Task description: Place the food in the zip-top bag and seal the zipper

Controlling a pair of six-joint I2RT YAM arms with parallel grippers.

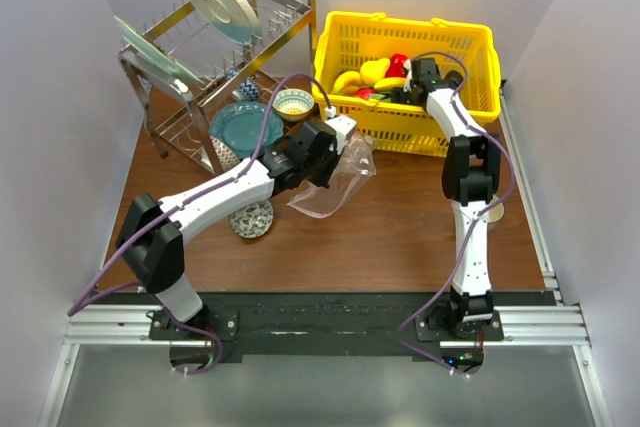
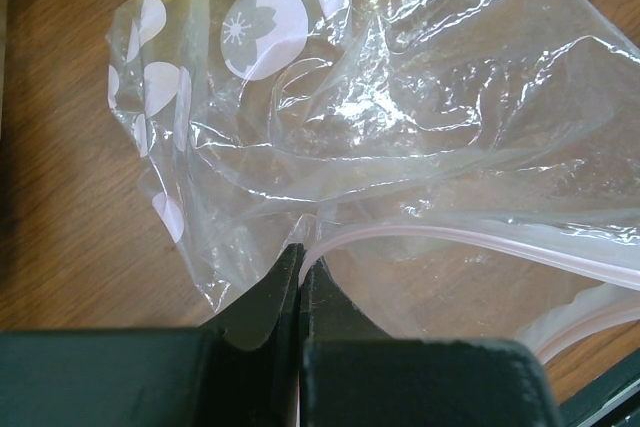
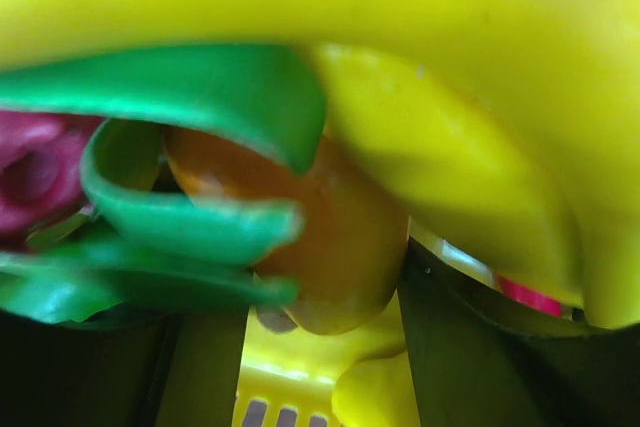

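A clear zip top bag [image 1: 340, 182] with white printed spots lies on the table. My left gripper [image 1: 322, 179] is shut on its rim; in the left wrist view the pinkish zipper edge [image 2: 430, 234] runs from the fingertips and the mouth gapes to the right. My right gripper [image 1: 410, 93] is down inside the yellow basket. Its fingers stand part open in the right wrist view, an orange, rounded food piece [image 3: 345, 247] showing in and beyond the gap, not clearly gripped. Green curled leaves [image 3: 200, 232] and a yellow banana-like piece [image 3: 450, 167] crowd close by.
The yellow basket [image 1: 410, 129] also holds a yellow pear-like piece [image 1: 375, 71] and a red pepper [image 1: 398, 65]. A dish rack [image 1: 205, 82], a teal plate [image 1: 240, 127] and a patterned saucer [image 1: 251, 219] stand left. Table front centre is clear.
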